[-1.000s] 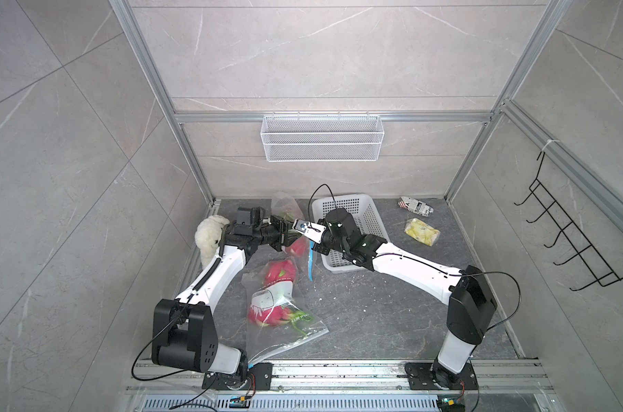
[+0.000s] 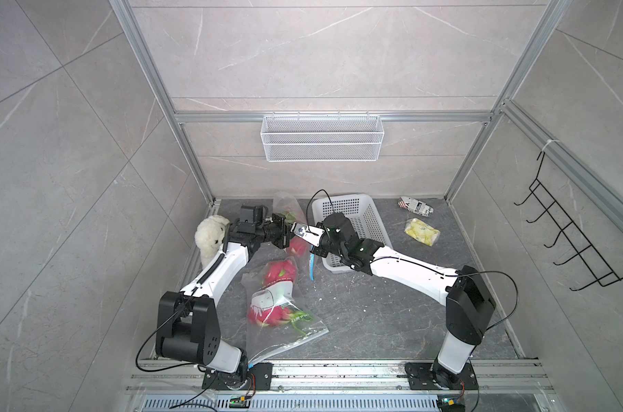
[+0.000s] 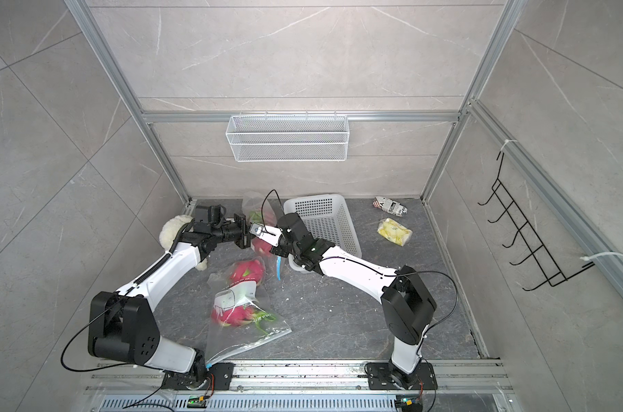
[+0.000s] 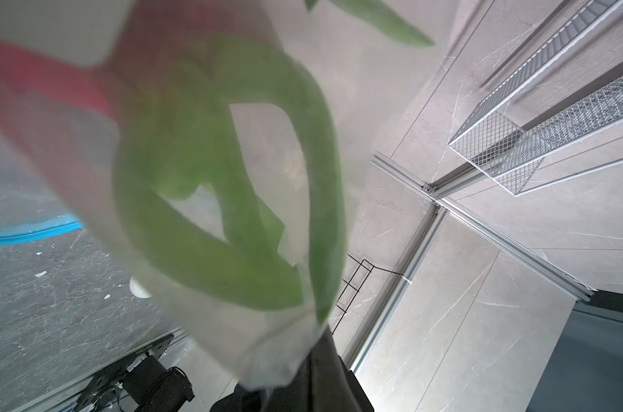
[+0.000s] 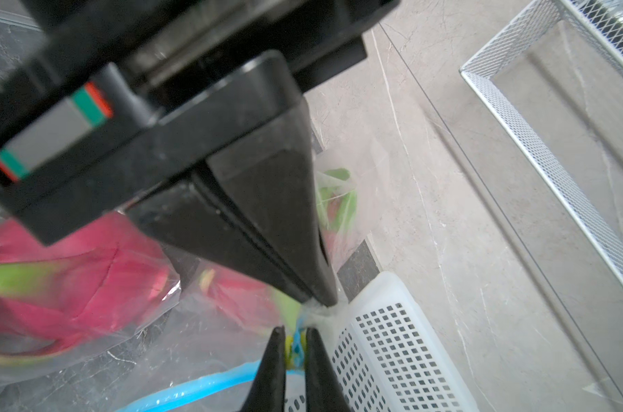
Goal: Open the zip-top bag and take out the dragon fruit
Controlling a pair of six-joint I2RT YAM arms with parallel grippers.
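A clear zip top bag with a blue zip hangs between my grippers, partly hidden by them in both top views. Its red dragon fruit has green leaf tips, seen through the film in the left wrist view. My left gripper is shut on the bag's film near the zip's upper end. Right below, in the right wrist view, my right gripper is part open, its fingers on either side of the blue zip; a yellow patch shows in that gap.
A second clear bag with red dragon fruit lies in front. Behind the right gripper stands a white basket. At left sits a white plush toy; at right lie a yellow packet and a striped packet. The right front table is clear.
Both arms have shifted only slightly, the right gripper a little to the left and the left arm a little to the right. The second bag has not moved.
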